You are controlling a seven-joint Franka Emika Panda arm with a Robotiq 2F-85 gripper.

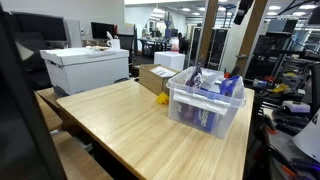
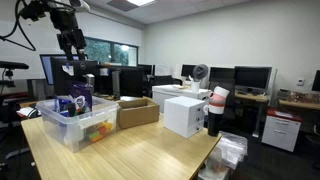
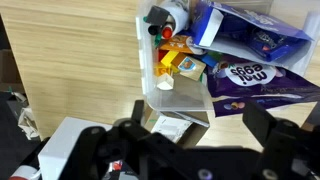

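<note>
A clear plastic bin stands on the wooden table, filled with mixed packages. In the wrist view it holds a purple bag with white lettering, a blue package, an orange-yellow packet and a red-and-white item. The purple bag reaches across the bin's side. My gripper is above the bin, its two dark fingers wide apart and nothing visible between them. From the second exterior view, the gripper hangs over the bin, clear of the packages.
Beside the bin sits an open cardboard box. A white box stands farther along, and stacked cups rise near the table's edge. Near the bin lies a small yellow thing. Much of the wooden tabletop is bare.
</note>
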